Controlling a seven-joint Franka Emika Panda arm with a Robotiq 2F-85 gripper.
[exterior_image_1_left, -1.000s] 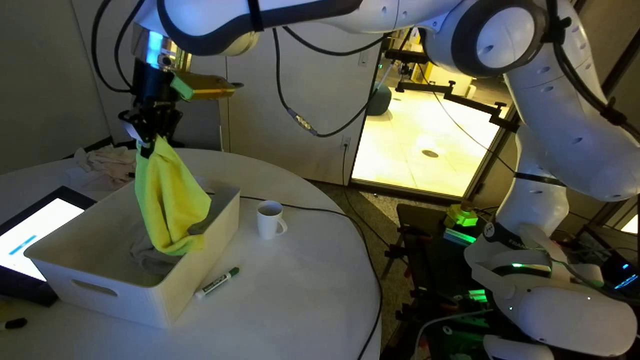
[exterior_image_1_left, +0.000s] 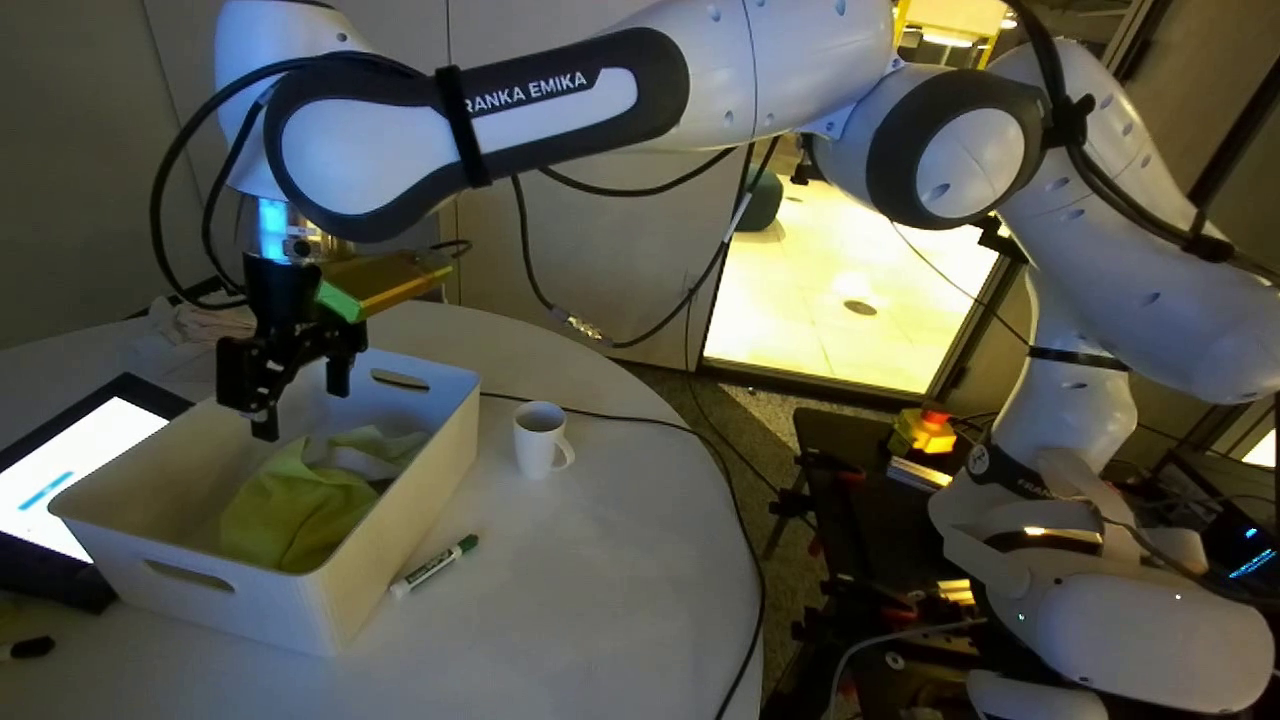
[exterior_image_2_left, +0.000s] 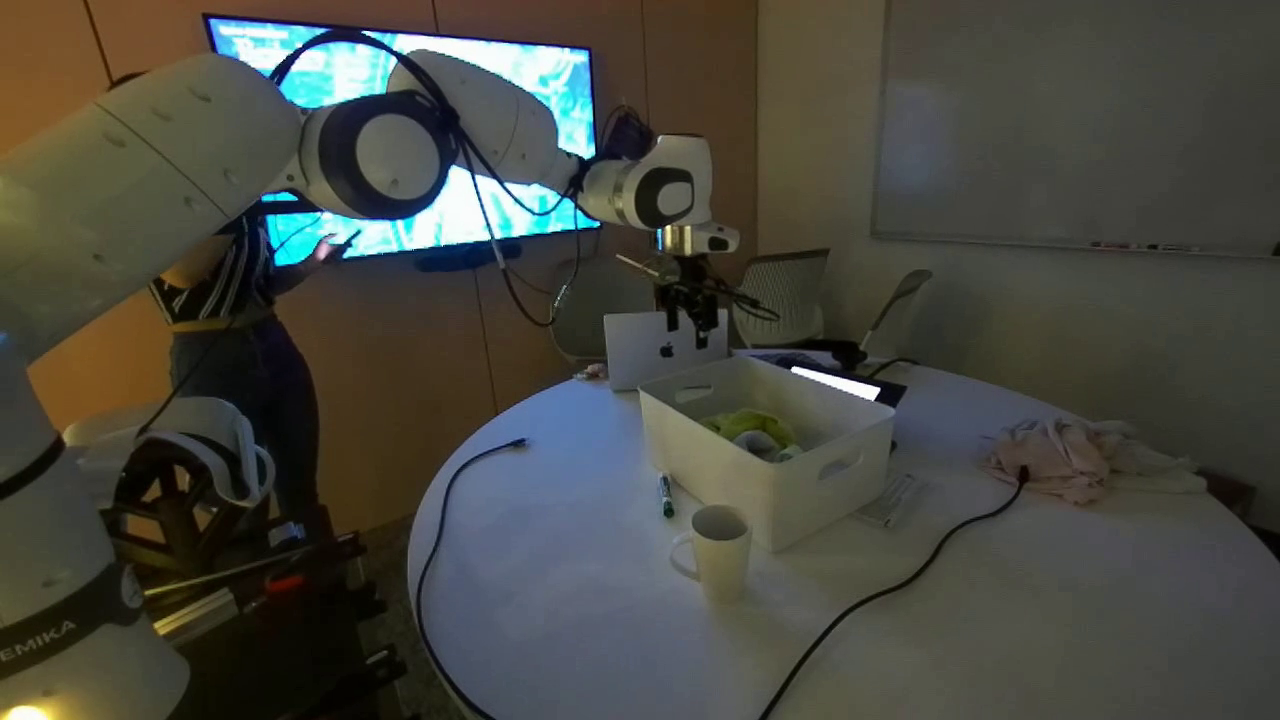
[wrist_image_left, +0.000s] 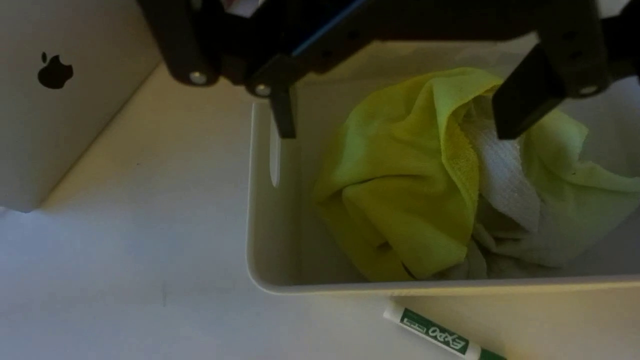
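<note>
A yellow-green cloth (wrist_image_left: 408, 174) lies crumpled inside the white bin (exterior_image_1_left: 228, 600), with a whitish cloth (wrist_image_left: 504, 174) bunched against it. In exterior view 1 the yellow cloth (exterior_image_1_left: 294, 504) rests on the bin's floor, towards the near wall. My gripper (exterior_image_1_left: 300, 408) is over the bin, above the cloth. Its fingers stand wide open, and nothing hangs from them. In the wrist view, one finger (wrist_image_left: 282, 111) shows near the bin's handle slot and the other finger (wrist_image_left: 525, 96) over the whitish cloth.
Beside the bin lie a green-capped marker (exterior_image_1_left: 434, 566) and a white mug (exterior_image_1_left: 540, 442). A laptop (exterior_image_2_left: 666, 348) and a lit tablet (exterior_image_1_left: 72, 480) stand close to the bin. Pale pink cloth (exterior_image_2_left: 1056, 456) lies farther off. A black cable (exterior_image_2_left: 894, 588) crosses the table.
The yellow cloth, earlier hanging from my shut gripper, now lies in the bin. My gripper has opened and come lower. The light by the base turned from green to orange-red.
</note>
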